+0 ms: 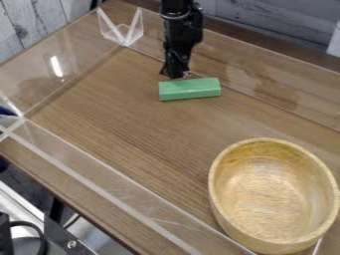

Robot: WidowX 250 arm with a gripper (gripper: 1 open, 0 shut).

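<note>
A black robot arm reaches down from the top centre of the camera view, its gripper low over the table just behind a green rectangular block. The gripper looks shut, with nothing visible between its small fingers. The block lies flat on the wooden table, slightly angled.
A large round pale wooden bowl fills the lower right. A clear plastic piece stands at the top left. Transparent edging runs along the table's left side, with cables beyond it. The table's middle and left are bare.
</note>
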